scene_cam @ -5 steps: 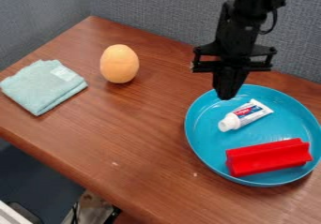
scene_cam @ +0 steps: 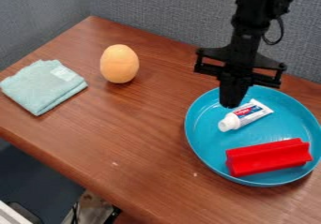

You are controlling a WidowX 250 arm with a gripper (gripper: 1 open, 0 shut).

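Note:
The black gripper (scene_cam: 232, 95) points down over the back edge of the blue plate (scene_cam: 205, 141), its fingers close together with nothing visible between them. On the plate a white toothpaste tube (scene_cam: 245, 115) lies diagonally, just below and in front of the gripper, and a red block-like object (scene_cam: 267, 157) lies toward the front.
A wooden table (scene_cam: 138, 143) carries an orange ball (scene_cam: 119, 64) at the back left and a folded pale-green cloth (scene_cam: 43, 85) at the left edge. The middle and front left of the table are clear. A grey wall stands behind.
The gripper has shifted slightly to the right over the last second. The objects on the table and plate have not moved.

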